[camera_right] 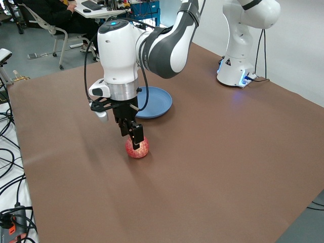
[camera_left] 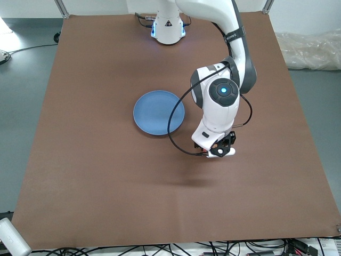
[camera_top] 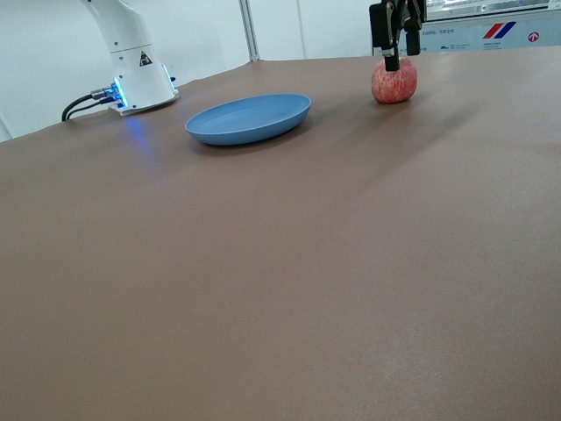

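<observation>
A blue plate point(camera_left: 152, 114) lies on the brown table point(camera_left: 138, 192), also seen in the top view point(camera_top: 247, 121) and right view point(camera_right: 157, 104). A red apple point(camera_top: 394, 88) stands on the table at the end of my gripper point(camera_top: 401, 53), whose black fingers are over and beside its top in the top and right views. The apple point(camera_right: 140, 150) is partly behind the gripper point(camera_right: 132, 144) in the right view. In the left view the arm's wrist hides nearly all of both. Whether the fingers touch the apple I cannot tell.
The arm's base point(camera_left: 166, 26) stands at the table's back. The table's front and sides are bare. Cables point(camera_left: 64, 250) run beyond the front edge, and a white cylinder point(camera_left: 13, 237) sticks in at the lower left.
</observation>
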